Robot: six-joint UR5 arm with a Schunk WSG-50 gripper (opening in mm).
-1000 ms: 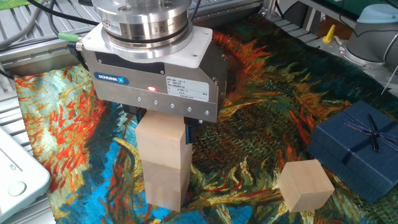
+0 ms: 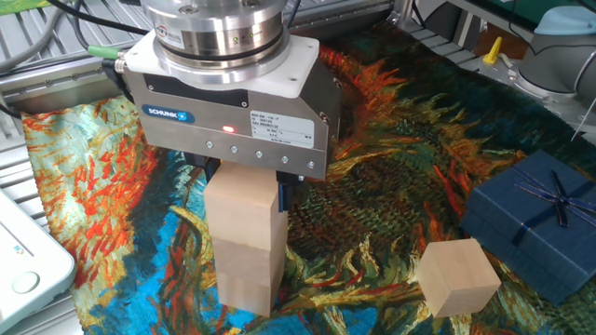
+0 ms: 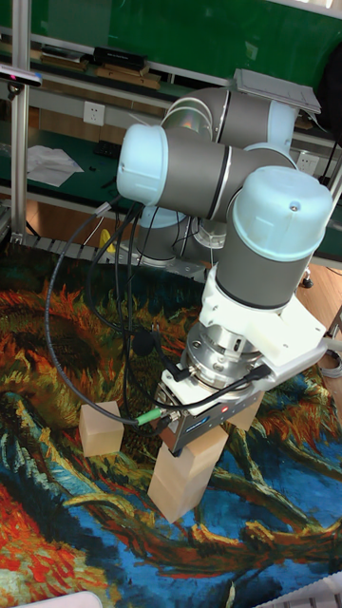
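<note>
Pale wooden blocks stand in an upright stack (image 2: 247, 237) on the painted cloth, one on another, with a seam visible partway down. Directly above it is my gripper (image 2: 244, 186), its two dark fingers (image 2: 287, 193) reaching down at either side of the top block. Whether the fingers press on that block or stand slightly clear cannot be told here. The other exterior view shows the same stack (image 3: 185, 482) under the gripper body, which hides the fingers. A separate wooden cube (image 2: 458, 279) rests on the cloth to the right in exterior view 2.
A dark blue ribboned box (image 2: 531, 223) lies at the right edge, close to the lone cube. A white device (image 2: 28, 265) occupies the left edge. In exterior view 3, one wooden block (image 3: 102, 430) is left of the stack and another (image 3: 240, 415) is partly hidden behind the gripper.
My gripper body sits very slightly higher than a second ago. The stack, the lone cube and the blue box have not visibly moved.
</note>
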